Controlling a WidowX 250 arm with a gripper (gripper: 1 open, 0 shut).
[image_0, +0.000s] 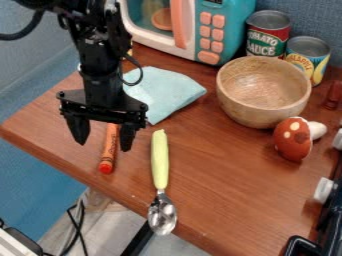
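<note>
My black gripper (104, 135) is lowered at the left of the wooden table, its fingers open and standing apart over an orange stick (110, 148) that lies lengthwise on the tabletop; whether they touch it I cannot tell. A spoon with a pale yellow handle (160, 165) lies just to the right. A light blue cloth (171, 92) is folded behind the gripper.
A wooden bowl (263, 95), two cans (267, 35), a toy microwave (201, 30) and a red-and-white mushroom-like object (294, 138) fill the back and right. Dark appliances line the right edge. The front-right tabletop is clear.
</note>
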